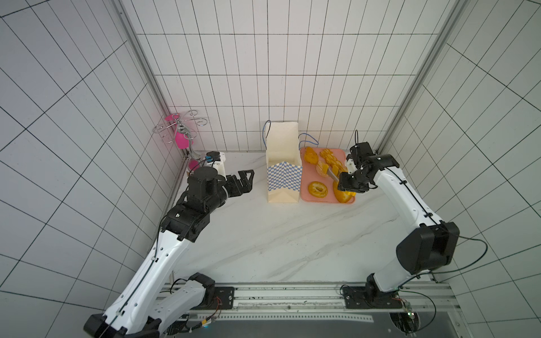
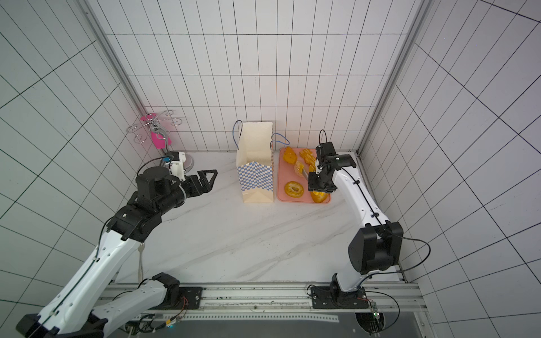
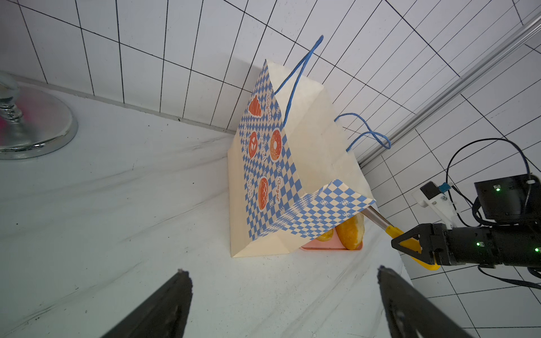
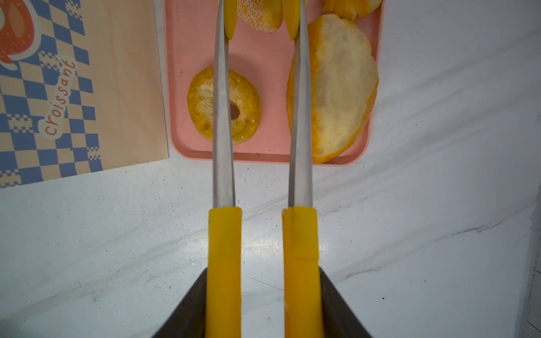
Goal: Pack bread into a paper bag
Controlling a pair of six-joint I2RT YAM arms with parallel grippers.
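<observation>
The paper bag (image 1: 283, 183), blue-checked, stands upright with its top open, left of the pink tray (image 4: 265, 155). My right gripper (image 1: 345, 183) is shut on yellow-handled tongs (image 4: 224, 242) whose metal arms reach over the tray. At the top of the right wrist view, their yellow tips straddle a crumb-topped bread (image 4: 258, 12); whether they touch it I cannot tell. A ring-shaped bread (image 4: 243, 107) and a large oval bread (image 4: 341, 87) lie at the tray's front. Left of the bag, my left gripper is open and empty.
More breads, including a twisted loaf (image 2: 307, 155), lie toward the tray's back. A metal stand (image 3: 39, 121) rests on the table's back left. Free marble tabletop (image 1: 265, 242) stretches in front of the bag and tray.
</observation>
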